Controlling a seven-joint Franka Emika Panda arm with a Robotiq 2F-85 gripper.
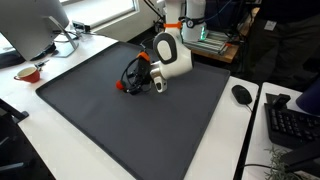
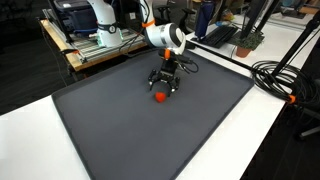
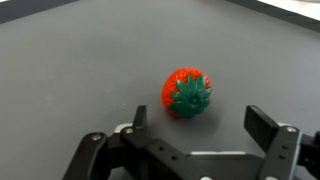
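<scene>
A red toy strawberry with a green leafy top lies on the dark grey mat, just beyond my fingertips in the wrist view. My gripper is open, its two black fingers spread wide to either side with nothing between them. Exterior view 2 has the strawberry in front of the gripper, low over the mat. From exterior view 1, the strawberry shows at the left of the gripper, which partly blends into dark cables there.
The grey mat is bare around the strawberry. A red and white cup stands off the mat at the far left. A mouse and a keyboard lie at the right. Coiled black cable sits beyond the mat.
</scene>
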